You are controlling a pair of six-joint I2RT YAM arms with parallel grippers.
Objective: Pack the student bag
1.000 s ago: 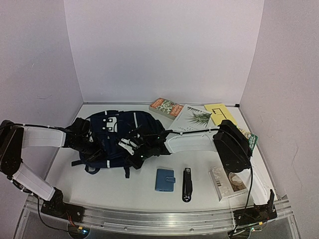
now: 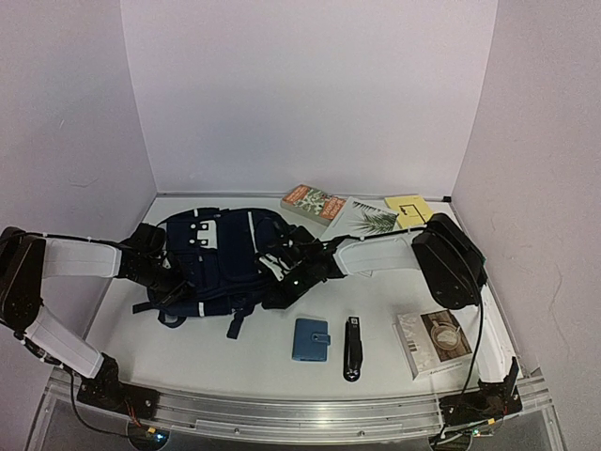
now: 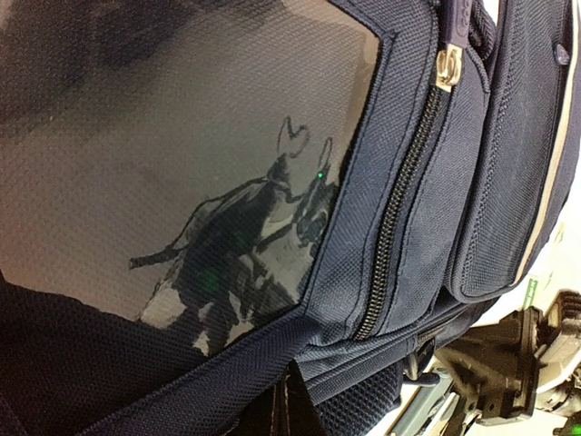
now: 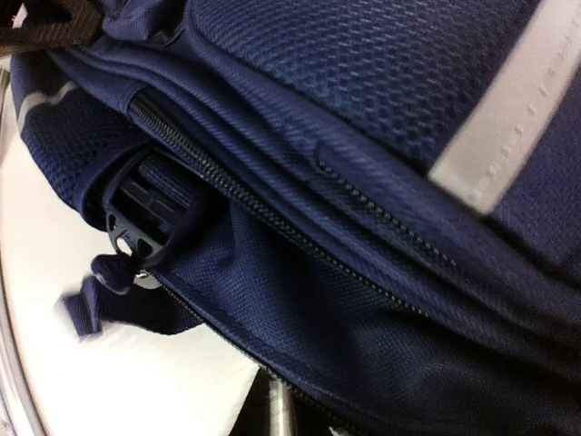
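Observation:
The navy backpack (image 2: 221, 244) lies on the left half of the table. My left gripper (image 2: 169, 287) is low over its left part; in the left wrist view its fingertips peek in at the bottom, against the fabric beside a zipper (image 3: 404, 209). My right gripper (image 2: 277, 291) is at the bag's right front corner. In the right wrist view its fingertips (image 4: 254, 409) sit at the bottom edge on a zipper tape of a gaping compartment, which hides whether they grip it. Both grippers' fingers are close together.
A blue notebook (image 2: 310, 338), a black stapler-like item (image 2: 353, 348) and a boxed book (image 2: 432, 343) lie at front centre and right. At the back lie an orange book (image 2: 313, 204), a leaf-print book (image 2: 357, 216) and a yellow folder (image 2: 408, 211).
My right gripper has moved rightward and slightly back along the bag's front, and the strap there has shifted. My left gripper has stayed almost still.

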